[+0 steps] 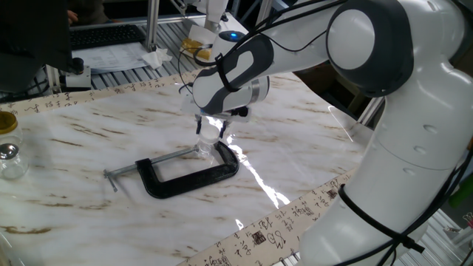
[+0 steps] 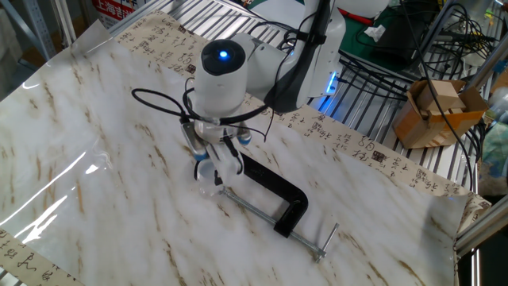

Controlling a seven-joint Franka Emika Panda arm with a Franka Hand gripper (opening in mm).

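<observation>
A black C-clamp (image 1: pixel 188 182) with a metal screw rod (image 1: pixel 174 159) lies flat on the marbled tabletop. In exterior view 2 its black frame (image 2: pixel 274 184) reaches from beneath the gripper toward the lower right. A clear glass-like vessel (image 1: pixel 206 154) stands at the clamp's end by the rod's tip. It also shows as a clear shape (image 2: pixel 208 176) in exterior view 2. My gripper (image 1: pixel 211 133) points down over the vessel, its fingers spread on either side of the top. Whether the pads touch the clear wall is hard to make out.
Clear jars, one with a yellow lid (image 1: pixel 7 122), stand at the left edge in exterior view 1. An open cardboard box (image 2: pixel 438 115) sits off the table at the right in exterior view 2. Most of the tabletop (image 2: pixel 103 159) is bare.
</observation>
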